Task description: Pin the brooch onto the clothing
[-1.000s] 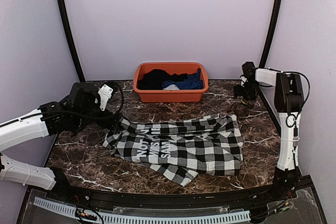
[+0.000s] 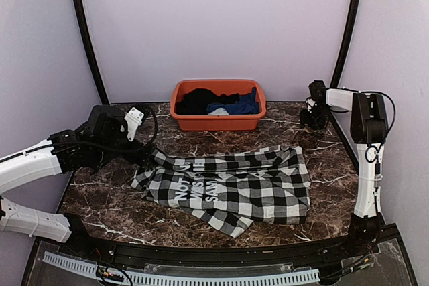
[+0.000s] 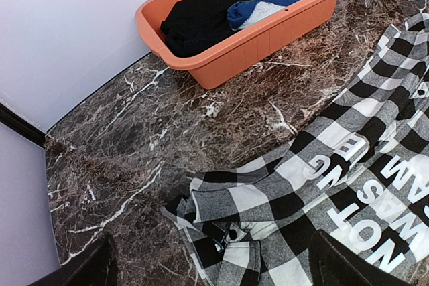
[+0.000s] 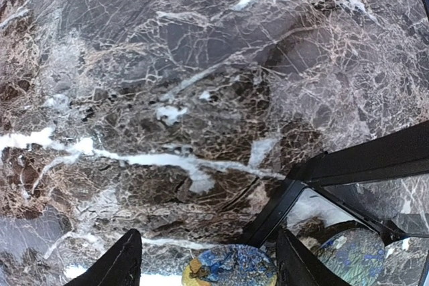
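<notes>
A black-and-white checked garment (image 2: 221, 192) with white letters lies spread over the marble table, also filling much of the left wrist view (image 3: 362, 219). My left gripper (image 2: 144, 155) hangs over its left end, open (image 3: 211, 272). My right gripper (image 2: 312, 118) is low at the back right corner. In the right wrist view its fingertips (image 4: 210, 259) are apart around a round blue-and-yellow brooch (image 4: 228, 266) at the bottom edge; whether they touch it is unclear. A second round piece (image 4: 348, 252) lies by a black frame or stand to the right.
An orange bin (image 2: 218, 122) holding dark, blue and light cloths stands at the back centre. Bare marble (image 2: 335, 179) is free right of the garment and along the front. Walls border the back and both sides.
The right gripper at the back right has moved very slightly downward in the top view. The left arm and garment are unchanged.
</notes>
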